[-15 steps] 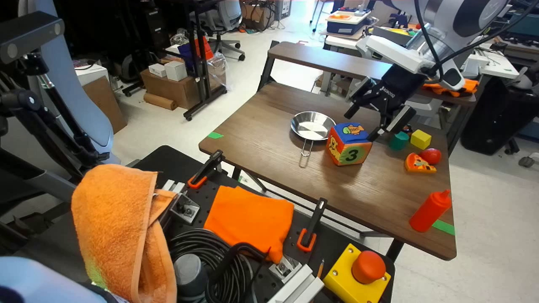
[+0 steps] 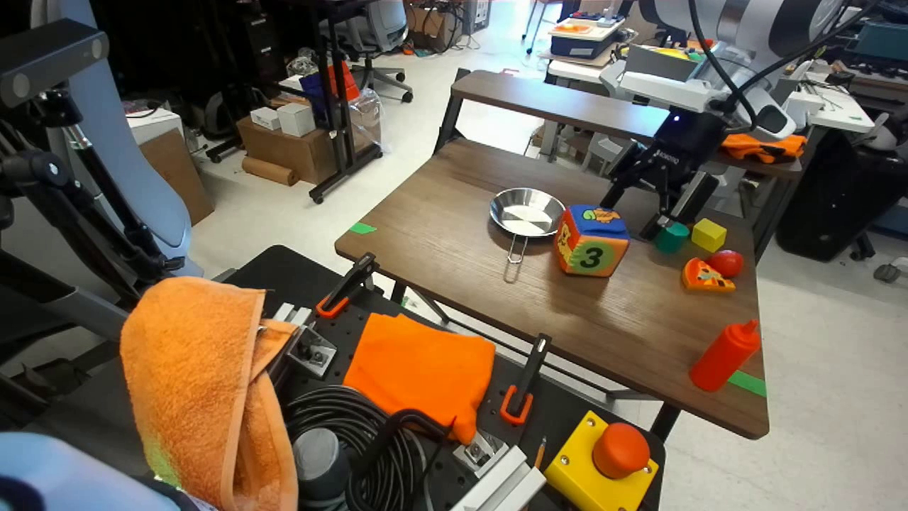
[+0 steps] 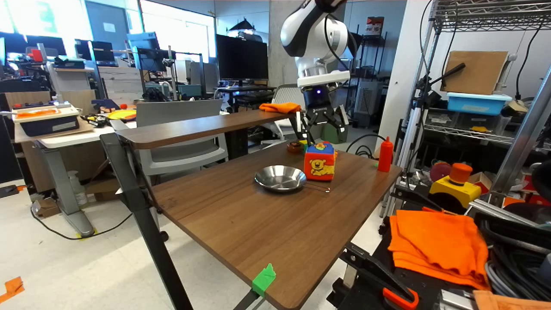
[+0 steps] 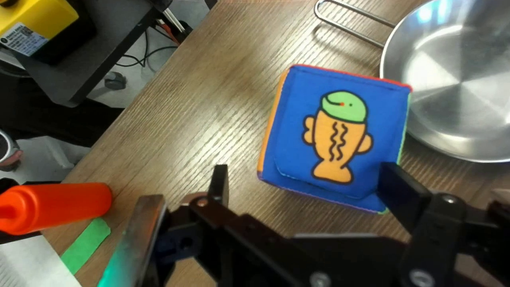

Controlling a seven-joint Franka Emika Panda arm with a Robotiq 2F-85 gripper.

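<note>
A soft picture cube [image 2: 593, 242] sits on the wooden table, its blue top [image 4: 334, 138] with an orange fish facing up in the wrist view. My gripper is open, its fingers wide apart. The right finger [image 4: 404, 191] overlaps the cube's near right corner in the wrist view, while the left one stands clear of the cube's left side; whether either touches cannot be told. In exterior view 1 the gripper hangs just behind the cube. A steel pan [image 2: 528, 213] lies beside the cube, empty, its wire handle pointing toward the table's front edge.
Behind the cube and to its right in exterior view 1 are a green cylinder [image 2: 672, 238], a yellow block [image 2: 708, 235], a red ball [image 2: 726, 263] and a toy pizza slice [image 2: 705, 277]. A red bottle [image 2: 724, 356] stands near the front right corner. Table left of the pan is clear.
The gripper has moved to the right and a little lower in exterior view 1, staying open. The cube has turned slightly and shifted a little to the right. The pan has not moved.
</note>
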